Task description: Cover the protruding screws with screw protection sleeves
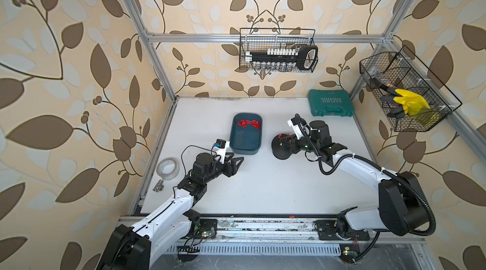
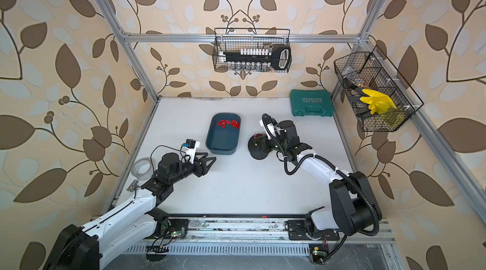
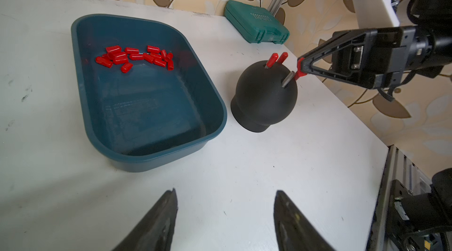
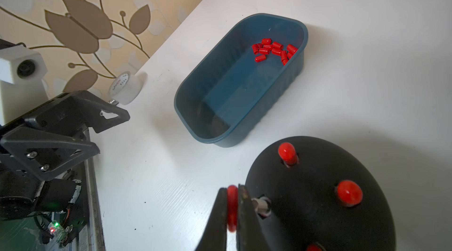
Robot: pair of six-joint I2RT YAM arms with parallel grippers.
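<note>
A black domed stand carries metal screws, some covered by red sleeves (image 4: 348,192), with a bare screw (image 4: 262,206) on the left side in the right wrist view. My right gripper is shut on a red sleeve beside that bare screw. A blue bin (image 3: 141,154) holds several loose red sleeves (image 3: 120,58) at its back. My left gripper (image 1: 237,165) stands open in front of the bin with nothing between its fingers.
A green case (image 1: 330,102) lies at the back right. A tape roll (image 1: 167,168) and a small metal part (image 1: 158,185) sit at the left edge. Wire baskets hang on the walls. The front middle of the table is clear.
</note>
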